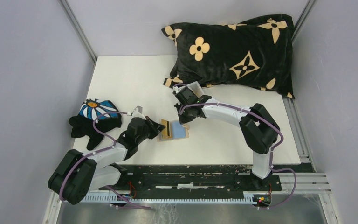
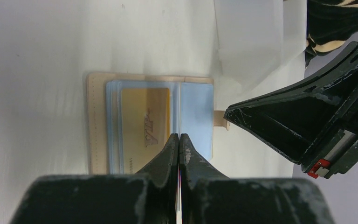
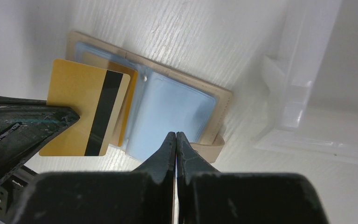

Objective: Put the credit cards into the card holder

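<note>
The beige card holder (image 1: 187, 136) lies open on the table, with clear blue sleeves (image 3: 172, 105) and a snap strap (image 3: 209, 150). A gold card (image 2: 137, 121) sits in its left sleeve. My left gripper (image 1: 162, 127) is shut on another gold card with a black stripe, held above the holder's left side; in the left wrist view that card is edge-on between the fingertips. Over the holder's right side, my right gripper is shut with nothing showing between its fingers. In the left wrist view, the right gripper's fingers (image 2: 279, 109) reach in from the right.
A white tray (image 3: 303, 107) stands just right of and behind the holder, partly covered by my right arm in the top view. A black patterned pillow (image 1: 223, 56) fills the back. At the left lies a black cloth item with a blue flower (image 1: 97, 109). The front table is clear.
</note>
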